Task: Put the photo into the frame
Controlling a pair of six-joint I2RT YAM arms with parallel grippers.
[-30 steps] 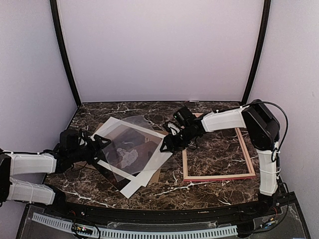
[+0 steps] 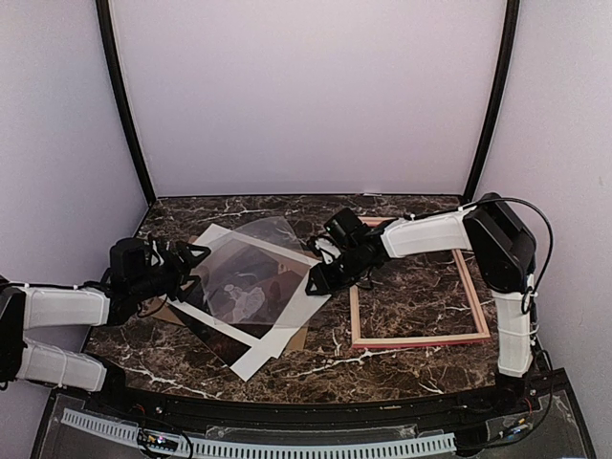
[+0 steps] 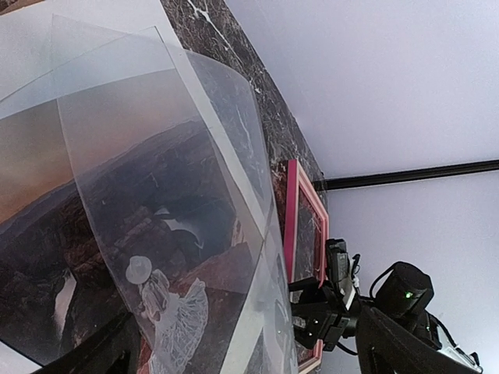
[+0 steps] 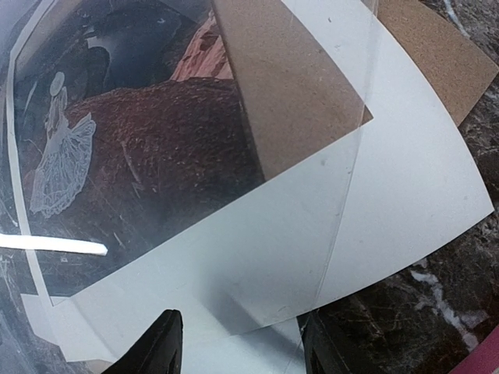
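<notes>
A clear sheet (image 2: 273, 239), bowed upward in the left wrist view, lies over the photo (image 2: 249, 287). Dark rocks show in the photo, with a white mat border (image 2: 273, 352) around it, and a white figure is on the clear sheet. At the left end of the stack, my left gripper (image 2: 199, 268) is open, the sheet (image 3: 187, 195) rising between its widely parted fingers. My right gripper (image 2: 327, 273) stays at the right end of the mat. Its fingers (image 4: 165, 343) show a gap, and the sheet's edge runs down between them; I cannot tell whether it is gripped.
The empty pink wooden frame (image 2: 421, 341) lies at the right, partly under the right arm. Brown backing board (image 4: 448, 58) sticks out from under the stack. Bare dark marble (image 2: 325, 373) is free at the front. White walls enclose the table.
The clear sheet has turned and shifted left, its lower right corner drawing back from beside the right gripper. My left gripper has moved slightly left and up. The right arm is nearly still.
</notes>
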